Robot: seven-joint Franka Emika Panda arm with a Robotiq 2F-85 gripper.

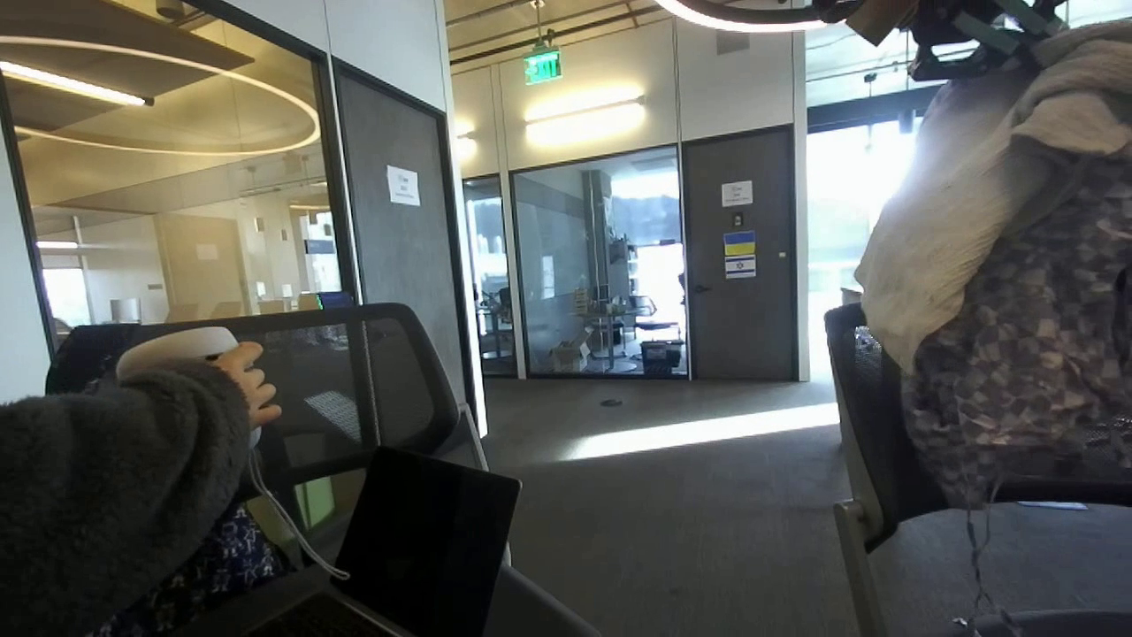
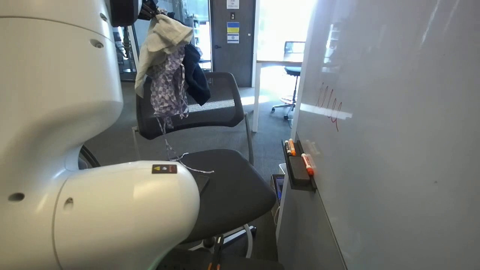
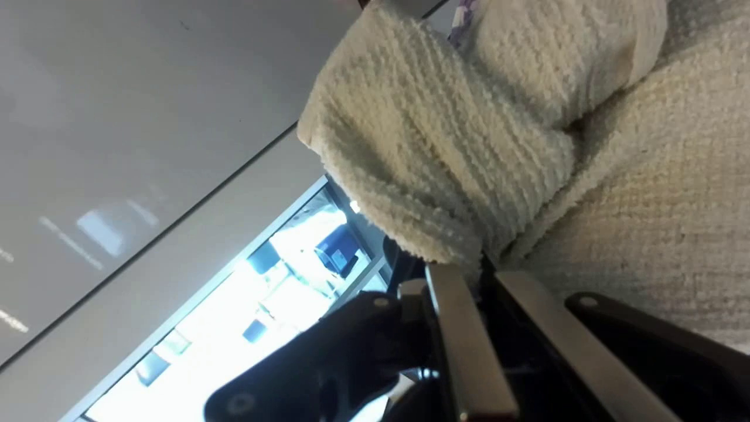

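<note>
My gripper is shut on a cream, ribbed cloth, whose folds bunch up at the fingertips in the wrist view. In exterior view 2 the cream cloth hangs high up, along with a grey-and-white patterned cloth and a dark blue cloth. Thin strings dangle from the patterned cloth down toward the chair seat. At the upper right of exterior view 1, the gripper is partly cut off above the cream cloth and patterned cloth.
A black mesh chair stands behind the hanging cloths. To the right is a whiteboard with a marker tray. A person's arm holds a white controller near an open laptop. The floor between two chairs is clear.
</note>
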